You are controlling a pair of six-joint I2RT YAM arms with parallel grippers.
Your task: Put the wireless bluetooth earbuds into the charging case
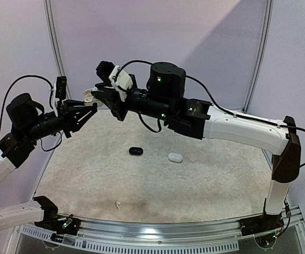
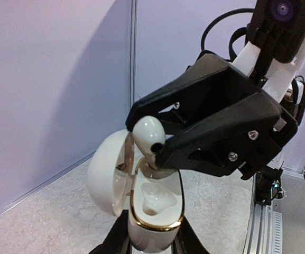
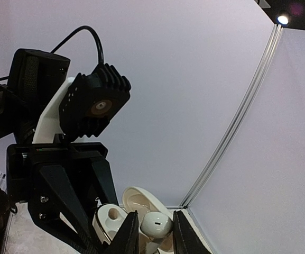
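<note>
My left gripper [image 1: 93, 107] is shut on the white charging case [image 2: 156, 241], which has a gold rim and its lid [image 2: 109, 172] swung up. The near earbud slot [image 2: 157, 198] is empty. A glossy white earbud [image 2: 149, 132] stands at the far slot, its stem end down at the case; how deep it sits is hidden. Around the earbud's head [image 3: 156, 224] are the two fingers of my right gripper, one on each side and very close. Whether they still press on it cannot be told.
A small whitish piece [image 1: 117, 205], perhaps another earbud, lies near the table's front. A black oval case [image 1: 136, 151] and a white oval case [image 1: 175, 157] rest mid-table. Otherwise the tabletop [image 1: 215, 185] is clear.
</note>
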